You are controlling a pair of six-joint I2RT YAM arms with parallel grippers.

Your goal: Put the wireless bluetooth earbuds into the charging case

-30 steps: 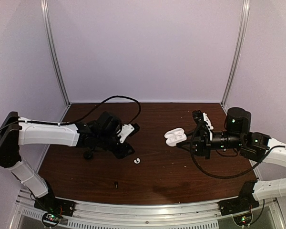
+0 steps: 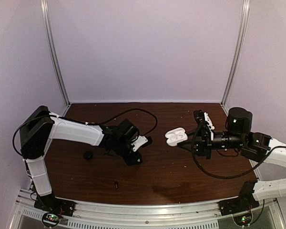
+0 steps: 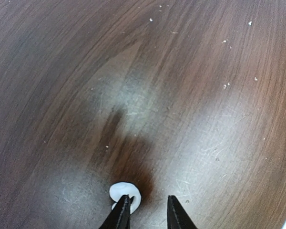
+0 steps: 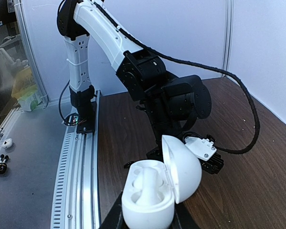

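A white earbud (image 3: 123, 190) lies on the wooden table (image 3: 214, 86), just under the left gripper, whose fingers stand apart with the earbud by the left fingertip. In the top view that earbud is hidden under the left gripper (image 2: 137, 160). My right gripper is shut on the white charging case (image 4: 148, 191), held above the table with its lid raised and the two slots facing up; in the top view the case (image 2: 175, 137) is right of the left gripper.
A small dark round object (image 2: 88, 155) lies at the left of the table, and a small dark bit (image 2: 116, 185) near the front. The back and centre-front of the table are mostly clear. Cables loop over both arms.
The left arm has moved right and forward over the earbud, which showed uncovered a second ago. The right arm and case have stayed nearly still.
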